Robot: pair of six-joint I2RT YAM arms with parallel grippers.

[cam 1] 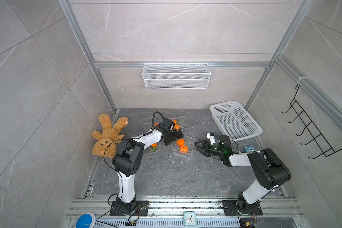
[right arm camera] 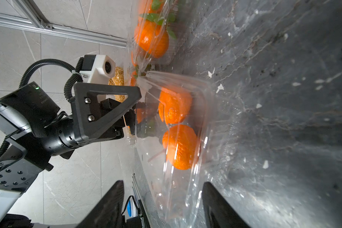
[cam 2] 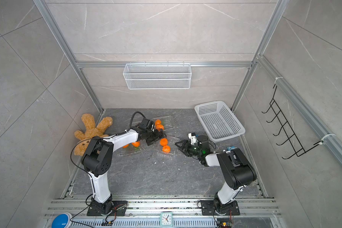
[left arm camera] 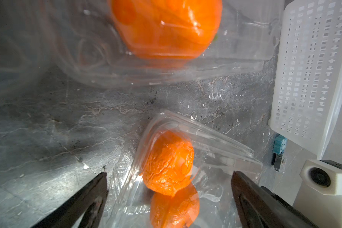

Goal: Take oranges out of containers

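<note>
Two oranges (right arm camera: 180, 146) lie in a clear plastic container (right arm camera: 180, 197) at the middle of the table. My left gripper is open at this container's left side, and nothing shows held in its fingers (left arm camera: 81, 203). To the right of the same container, my right gripper stands part open with the container's clear edge between its fingers. Behind it sits another clear container (left arm camera: 235, 57) with oranges (left arm camera: 171, 34). More oranges (cam 2: 136, 144) rest in a container at the left, partly hidden under my left arm.
An empty white basket (cam 1: 235, 119) stands at the back right. A teddy bear (cam 1: 108, 134) lies at the left edge, and a small teal object (left arm camera: 280, 144) is near the basket. The front of the table (cam 1: 186, 174) is bare.
</note>
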